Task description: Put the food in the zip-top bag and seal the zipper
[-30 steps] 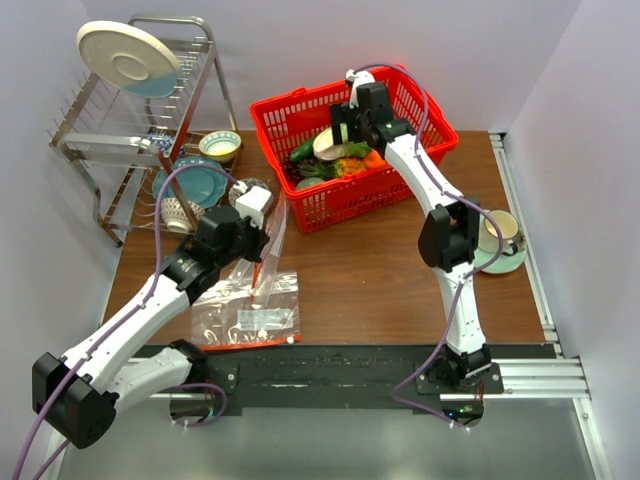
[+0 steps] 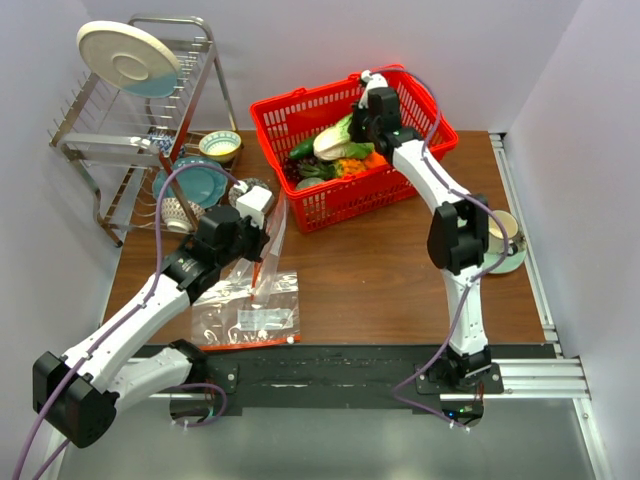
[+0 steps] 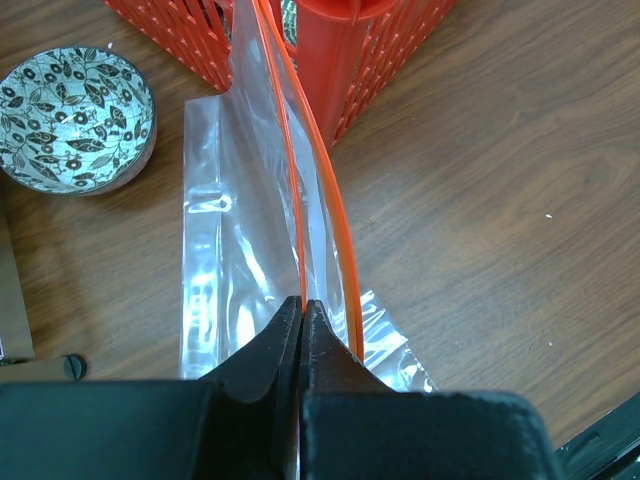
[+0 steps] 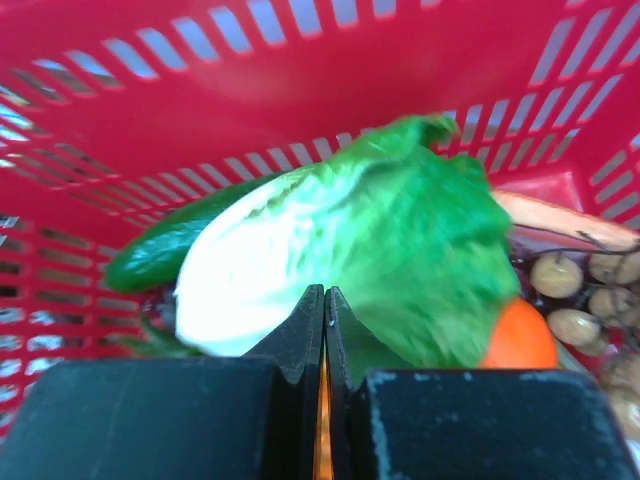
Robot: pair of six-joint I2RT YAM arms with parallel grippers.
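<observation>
In the red basket (image 2: 330,210) lies the napa cabbage (image 4: 340,235), white at one end and leafy green at the other. My right gripper is over the basket with its fingertips together and nothing between them; the cabbage lies beyond the tips, in front of them. The clear zip top bag (image 3: 225,240) has orange zipper strips and lies on the table, its upper part raised. My left gripper is shut on one strip of its zipper edge, while the other strip (image 3: 340,240) bows away to the right, leaving a gap.
A cucumber (image 4: 190,235), an orange vegetable (image 4: 522,338) and small potatoes (image 4: 557,276) share the basket. A dish rack (image 2: 135,150) stands left, with a patterned bowl (image 3: 78,120) near the bag. A cup (image 2: 502,230) sits far right; the table's middle is bare.
My right gripper went down toward the cabbage with its fingers apart; now they are closed and it is higher, the cabbage still in the basket. My right gripper missed the cabbage: its fingers came together without getting hold of it. The left arm and bag stay put.
</observation>
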